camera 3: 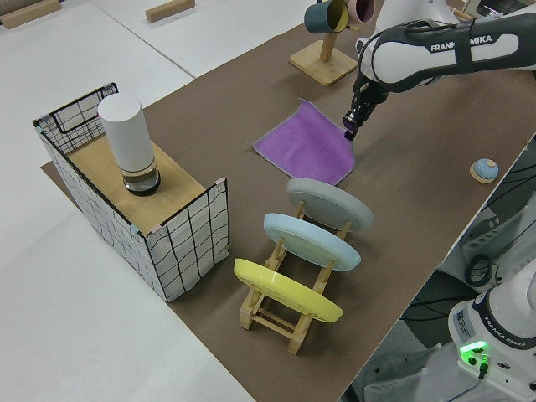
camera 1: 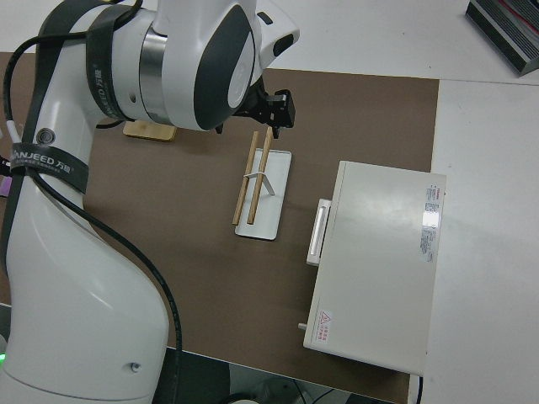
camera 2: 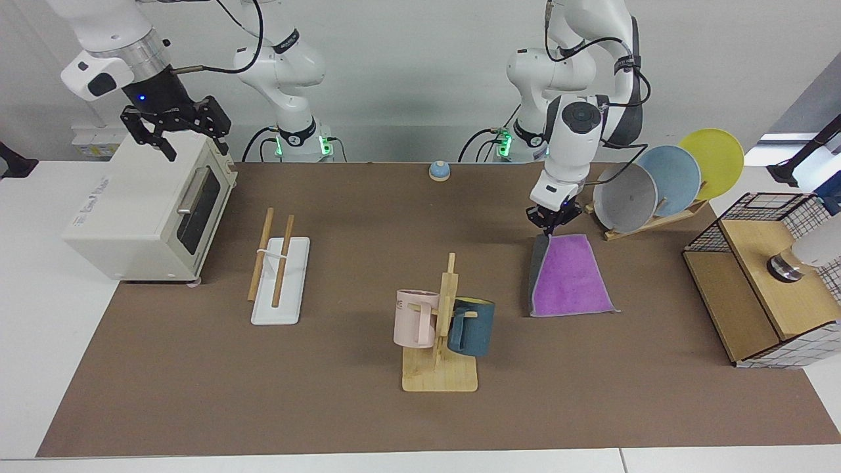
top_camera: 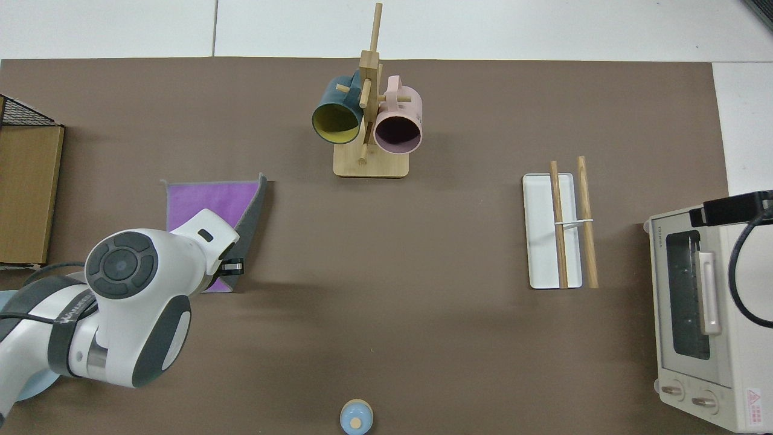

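Note:
A purple cloth [top_camera: 206, 199] [camera 2: 571, 276] [camera 3: 306, 146] lies on the brown mat, its grey underside now turned up along one edge. The gripper of the arm above it [camera 2: 549, 225] [camera 3: 352, 126] is at that lifted edge; whether its fingers are shut on the cloth is hard to tell. The other gripper [camera 2: 169, 134] hangs over the white toaster oven [camera 2: 126, 221], apart from other objects; whether it is open or shut is unclear.
A mug tree with two mugs [top_camera: 398, 130] stands at the back, a white tray with two wooden sticks [top_camera: 540, 232] to the right. A plate rack [camera 3: 285, 289], wire shelf [camera 3: 167, 226] and small blue round object [top_camera: 356, 417] surround the open middle.

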